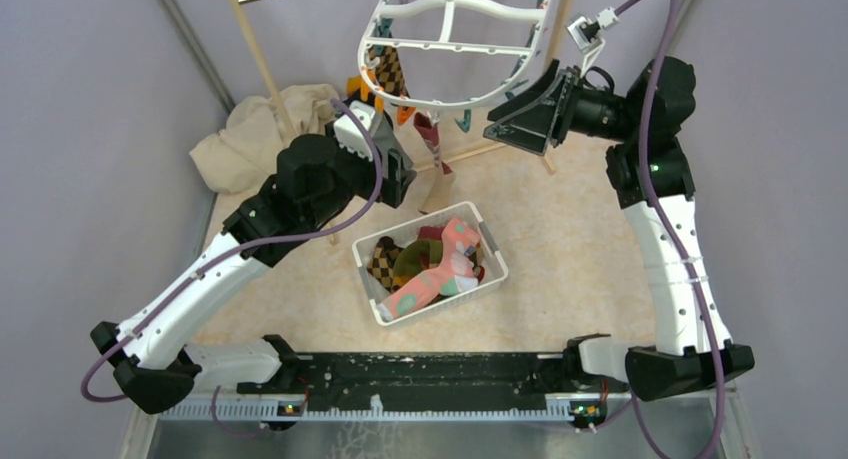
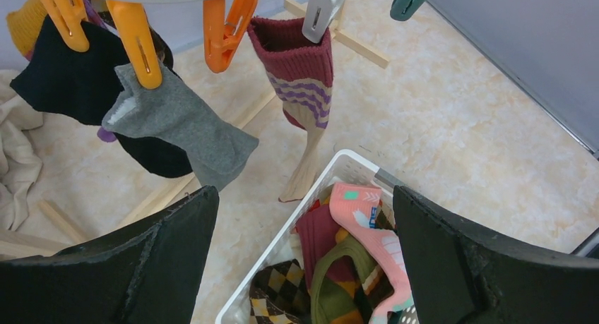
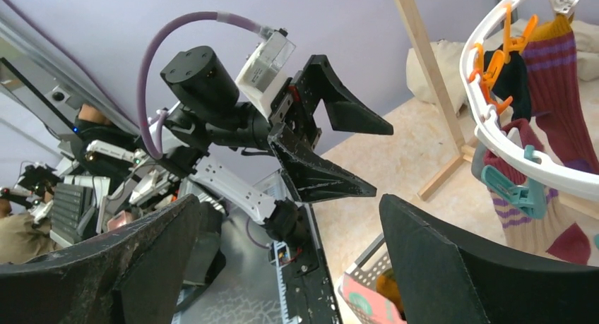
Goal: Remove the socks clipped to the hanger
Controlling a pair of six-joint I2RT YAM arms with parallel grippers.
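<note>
A white clip hanger [image 1: 450, 47] hangs at top with socks on orange, white and teal clips. In the left wrist view a grey sock [image 2: 176, 123], a black sock [image 2: 63, 77] and a maroon striped sock [image 2: 300, 73] hang above my open left gripper, nothing between its fingers. A white basket [image 1: 370, 289] below holds several loose socks, including a pink one [image 1: 430, 279]. My right gripper [image 1: 505, 109] is open just right of the hanger, empty; its wrist view shows a teal clip [image 3: 523, 193] and striped socks to its upper right.
A wooden rack [image 1: 255, 54] stands behind, with a beige cloth heap [image 1: 230, 154] at the back left. The floor right of the basket is clear. Grey walls close in both sides.
</note>
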